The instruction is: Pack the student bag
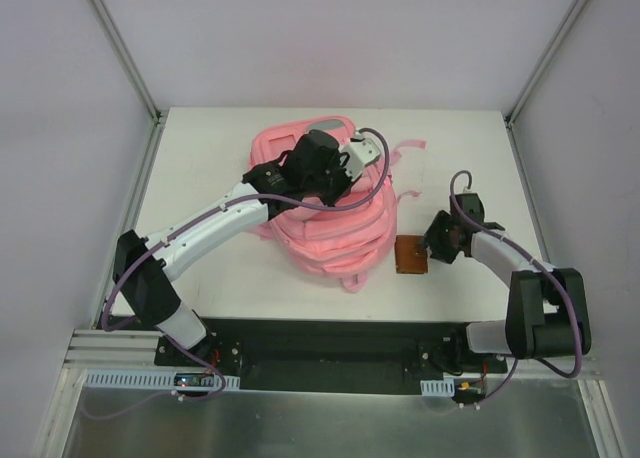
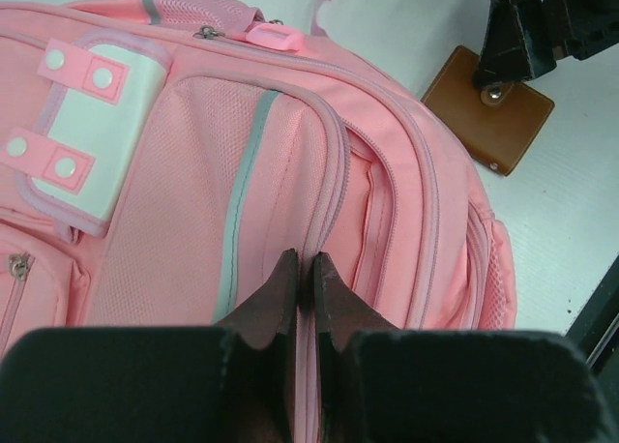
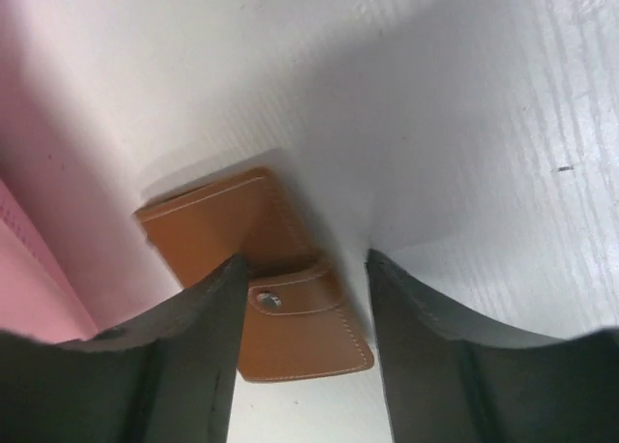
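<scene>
The pink backpack [image 1: 330, 238] lies on the white table, my left gripper over it with its fingertips shut at the zipper edge of a front pocket; whether fabric is between them is unclear. A flat brown leather wallet with a snap lies on the table beside the bag's right side, also seen in the left wrist view [image 2: 488, 119]. My right gripper is over the wallet, fingers apart, one fingertip in front of the wallet and the other just beyond its edge, nothing clearly held. The right wrist view is blurred.
Pink straps [image 1: 410, 146] stick out at the bag's right side. The table [image 1: 200, 138] is bare at the left and back, with walls around it and a dark front edge below the bag.
</scene>
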